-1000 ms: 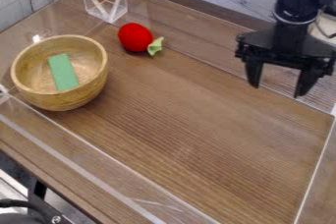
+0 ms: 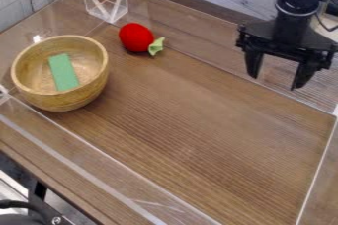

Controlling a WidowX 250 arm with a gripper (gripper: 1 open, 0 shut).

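The black arm (image 2: 284, 37) reaches down from the top right. Its gripper (image 2: 280, 76) hangs low over the right side of the table, with two fingers spread apart and nothing visible between them. A red round object (image 2: 134, 37) with a light green tip lies at the upper middle left, well away from the gripper. A wooden bowl (image 2: 82, 91) on the left holds a green block (image 2: 63, 72).
A clear plastic container (image 2: 109, 2) stands at the top left. The middle and front of the wooden table (image 2: 185, 150) are clear. A cable lies at the bottom left corner.
The arm and gripper have shifted slightly over the last second, ending a little higher. The objects have not visibly moved.
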